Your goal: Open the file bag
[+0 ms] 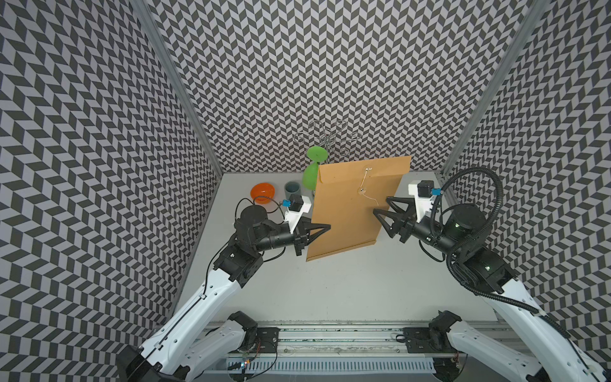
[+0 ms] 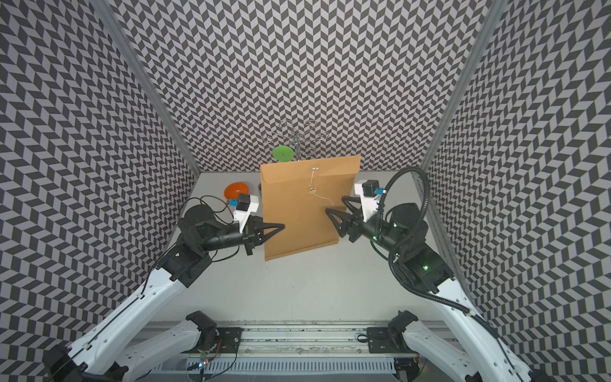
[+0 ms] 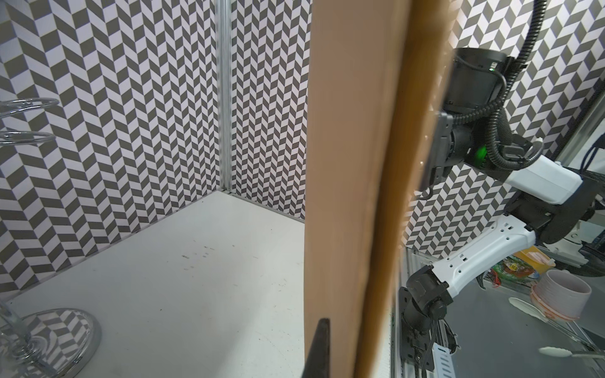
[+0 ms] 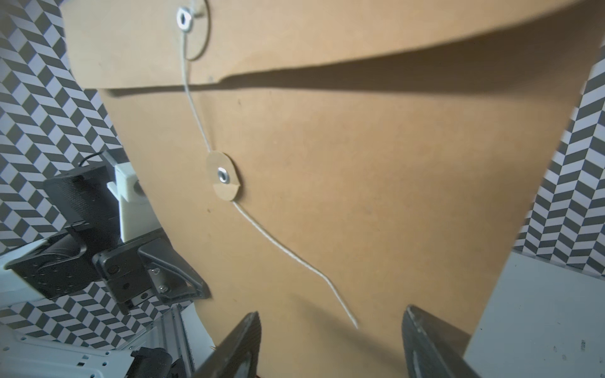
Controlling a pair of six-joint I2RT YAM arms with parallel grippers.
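The tan file bag (image 1: 347, 213) is held up off the table, its flap (image 4: 353, 37) folded over the front. My left gripper (image 1: 329, 226) is shut on the bag's left edge; in the left wrist view the bag is seen nearly edge-on. A white string (image 4: 271, 239) runs from the flap's button (image 4: 184, 20) past the lower paper button (image 4: 222, 176), and its loose end hangs free. Facing the bag's front, my right gripper is open. The string's tip shows between its fingers in the right wrist view, not gripped.
Behind the bag stand an orange bowl (image 1: 262, 191), a grey cup (image 1: 292, 189), a green object (image 1: 310, 177) and a wire rack (image 2: 298, 137). In front of the bag the white table (image 1: 356, 293) is clear.
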